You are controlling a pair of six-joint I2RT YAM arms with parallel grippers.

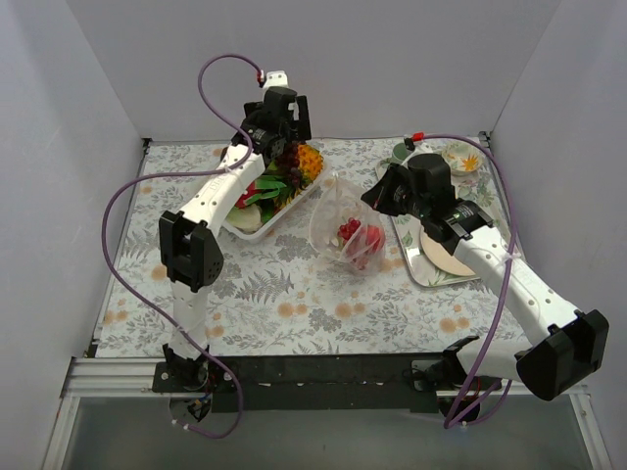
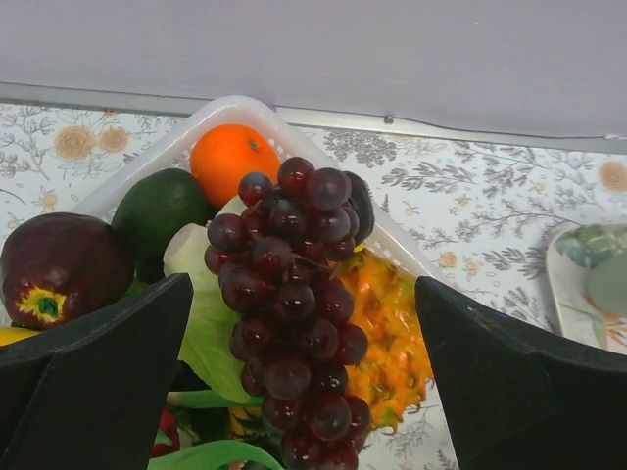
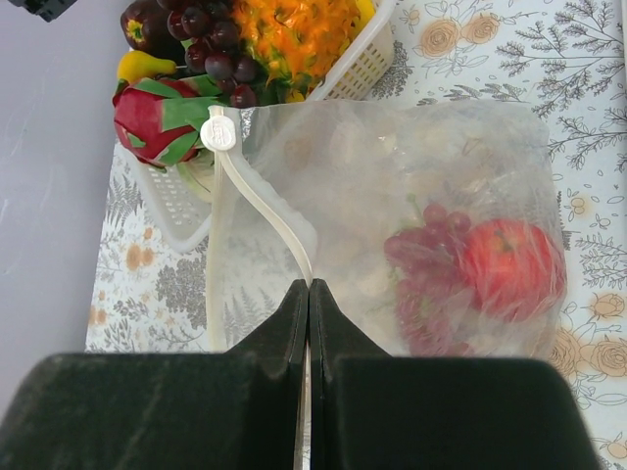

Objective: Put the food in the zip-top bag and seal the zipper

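Observation:
The clear zip bag (image 3: 338,162) holds red grapes (image 3: 426,269) and a red tomato-like item (image 3: 514,266). My right gripper is shut on the bag's white zipper edge; a white slider (image 3: 218,133) sits farther along that edge. In the top view, this gripper (image 1: 368,200) is at the bag's upper right. My left gripper (image 1: 279,117) is open over the far end of the food basket (image 1: 257,236). In the left wrist view, a dark grape bunch (image 2: 289,304) lies below the gap between its spread fingers, apparently not gripped.
The basket also holds an orange (image 2: 233,162), an avocado (image 2: 162,211), an eggplant (image 2: 67,259), a pineapple-like fruit (image 2: 384,328) and a dragon fruit (image 3: 157,122). A tray (image 1: 428,278) with dishes stands at right. Clear table (image 1: 265,313) lies in front.

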